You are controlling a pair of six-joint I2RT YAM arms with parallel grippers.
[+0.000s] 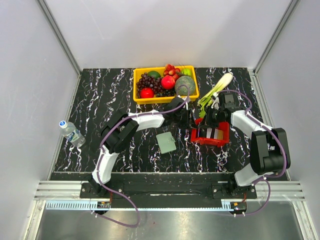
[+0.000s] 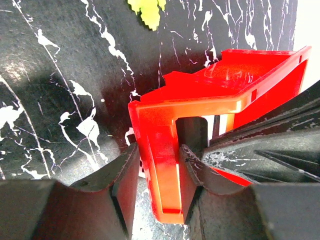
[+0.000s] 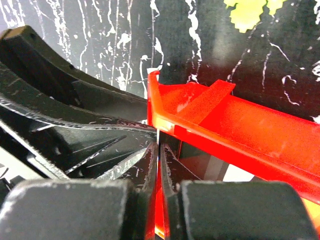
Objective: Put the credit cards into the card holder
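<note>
The red card holder point(image 1: 210, 141) stands right of the table's middle, with several cards upright inside, among them a white card point(image 3: 238, 174) and a tan card point(image 1: 218, 134). My left gripper straddles the holder's left end wall point(image 2: 159, 165), one finger on either side, its fingers part open. Inside the holder's left end, my right gripper is shut with its tips down. A thin pale line shows at those tips; whether it is a card's edge between them is unclear. My right gripper's finger point(image 2: 235, 155) covers part of the cards in the left wrist view.
Behind the arms stands a yellow fruit basket point(image 1: 150, 100), with a celery stalk point(image 1: 220, 86) to its right. A pale green pad point(image 1: 166, 142) lies left of the holder. Far left is a water bottle point(image 1: 72, 133). The front left table is clear.
</note>
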